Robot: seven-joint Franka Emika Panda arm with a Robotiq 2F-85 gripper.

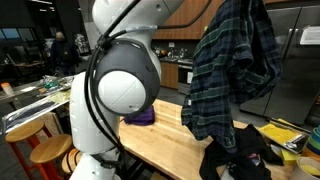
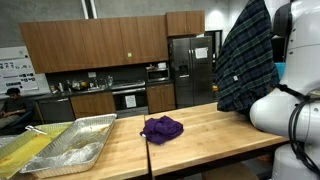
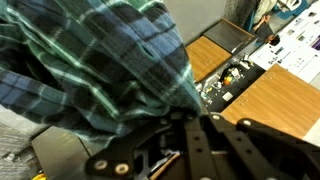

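Observation:
A dark green and navy plaid cloth (image 1: 222, 85) hangs in long folds, its lower end just over the table beside a black cloth (image 1: 240, 152). In exterior view 2 the plaid cloth (image 2: 243, 65) dangles at the right edge. The wrist view shows the plaid fabric (image 3: 95, 65) filling the left, running down to my gripper, which is shut on it. Fabric covers part of the fingertips there. In exterior view 1 the gripper lies above the frame.
A purple cloth (image 2: 162, 129) rests on the wooden table (image 2: 210, 130). Foil-lined metal trays (image 2: 75, 145) stand at the left. Yellow items (image 1: 280, 132) and a bowl (image 1: 309, 165) sit at the right in exterior view 1. Mid-table is mostly clear.

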